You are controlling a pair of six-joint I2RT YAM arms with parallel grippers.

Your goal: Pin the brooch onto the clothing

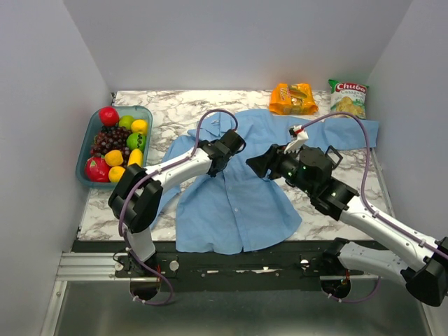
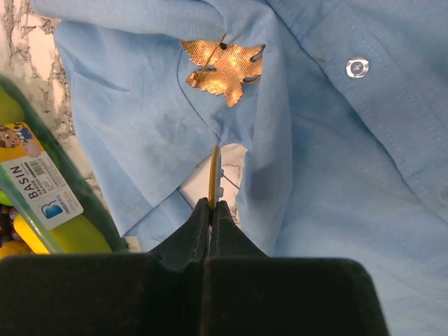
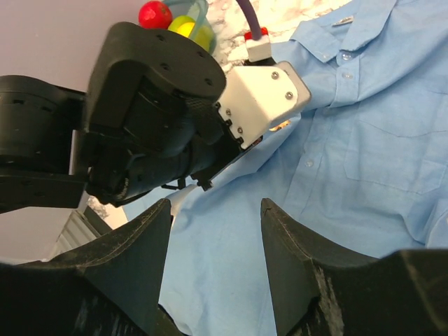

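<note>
A light blue shirt [image 1: 234,203] lies spread on the marble table. On its folded cloth, in the left wrist view, a gold leaf-shaped piece [image 2: 234,66] lies flat, with dark slots and a thin rod across it. My left gripper is shut beyond the leaf's lower edge. From its fingertips sticks a thin gold-edged piece [image 2: 215,175], seen edge-on, with small grey fittings and a dark needle at its side. From above, the left arm covers the leaf. My right gripper hovers over the shirt's right side, its fingers apart and nothing between them.
A green basin [image 1: 85,157] of fruit stands at the left. Orange [image 1: 292,98] and green [image 1: 348,98] snack bags sit at the back right. The left arm hangs close to my right gripper. Bare marble [image 1: 360,182] shows at the right.
</note>
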